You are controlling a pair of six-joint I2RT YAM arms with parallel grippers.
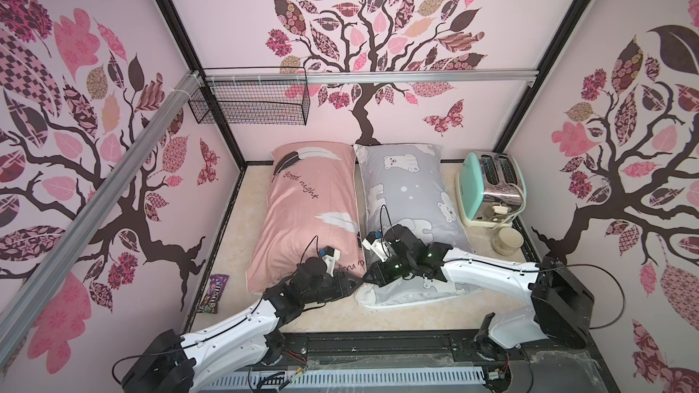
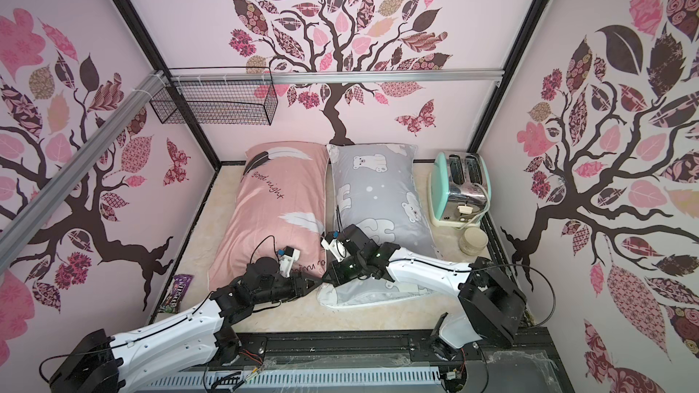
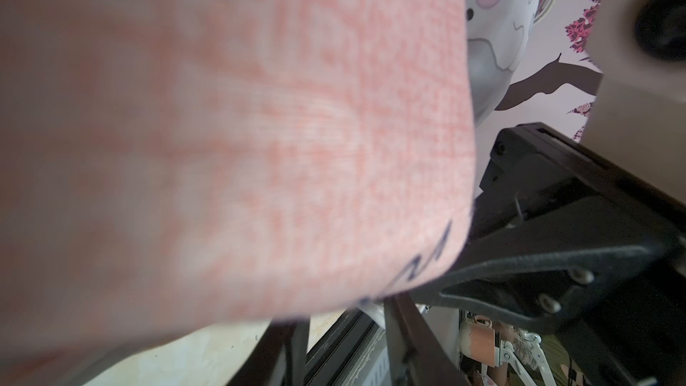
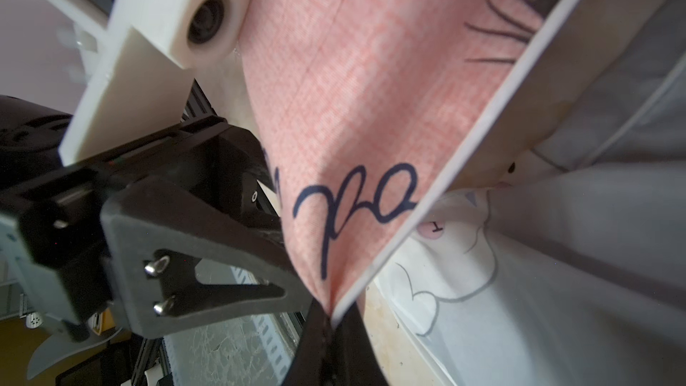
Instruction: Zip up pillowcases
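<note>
A pink pillowcase printed "good night" lies left of a grey bear pillowcase. My right gripper is shut on the pink case's lower right corner, whose fabric and white edge gather to a point between its fingertips. My left gripper is just left of it at the pink case's near end, with its two fingers apart beneath pink fabric that fills much of the left wrist view; nothing shows held between them. The zipper cannot be made out.
A mint toaster and a round cream container stand at the right. A snack bag lies at the left. A wire basket hangs on the rail above. Bare tabletop shows at the left.
</note>
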